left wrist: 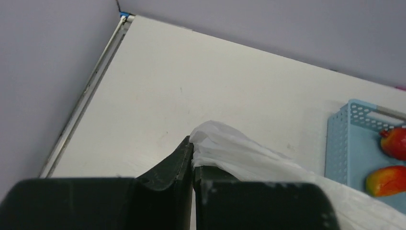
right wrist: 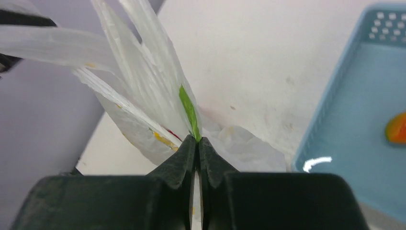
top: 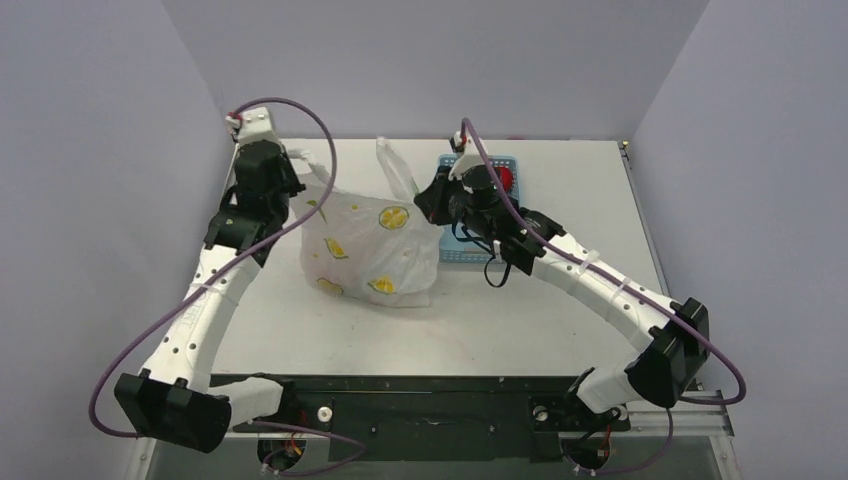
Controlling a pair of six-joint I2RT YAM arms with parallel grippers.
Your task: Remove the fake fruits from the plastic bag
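A thin white plastic bag [top: 365,250] with yellow lemon prints hangs stretched between my two grippers in the top view. My left gripper [top: 297,188] is shut on the bag's left edge; in the left wrist view a fold of the bag [left wrist: 225,139] comes out from between the fingertips. On the other side my right gripper [top: 424,208] is shut on the bag's film, with a green printed patch close above its fingertips [right wrist: 207,146]. Whether any fruit is inside the bag cannot be made out. Fake fruits, a red one [left wrist: 396,143] and a red-yellow one [left wrist: 387,181], lie in the basket.
A light-blue perforated basket [left wrist: 339,143] stands at the back, partly behind my right arm in the top view. The table [top: 330,345] is clear in front of the bag and to the right of the basket.
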